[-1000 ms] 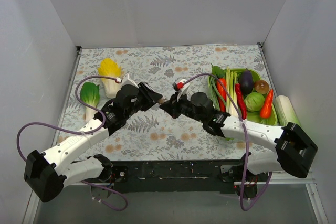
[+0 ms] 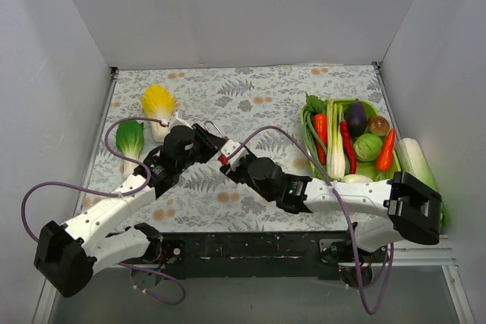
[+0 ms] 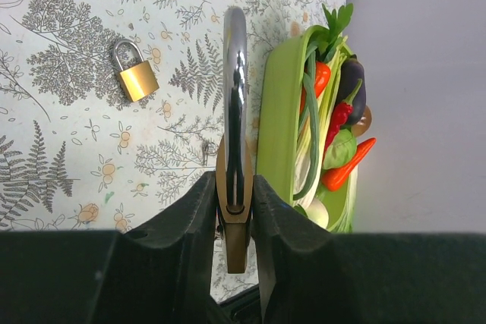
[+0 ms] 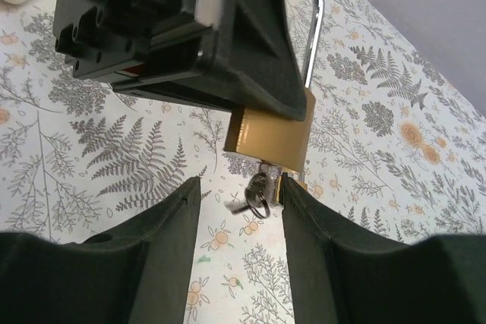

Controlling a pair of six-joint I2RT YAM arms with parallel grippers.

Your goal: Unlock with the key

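Upright in my left gripper point(image 2: 222, 142) is a brass padlock point(image 4: 275, 138) with a tall silver shackle point(image 3: 235, 96); the left fingers are shut on its body. From the padlock's underside a small dark silver key point(image 4: 260, 191) sticks out, somewhat blurred, its head pointing down. My right gripper is open, its fingertips just below the lock and to either side of the key's head, and no grip on the key shows. In the top view the two grippers meet near mid-table, and the key is hidden there.
A second brass padlock point(image 3: 138, 80) appears on the patterned tablecloth in the left wrist view. At right stands a green vegetable basket point(image 2: 395, 176), with a pale long vegetable point(image 2: 414, 163) beside it. Cabbage point(image 2: 158, 102) and greens point(image 2: 130, 139) lie at left.
My right gripper has turned about its wrist, its red-marked part swinging from the far side round toward the left. The right forearm has also shifted left and nearer. The left arm stays nearly still.
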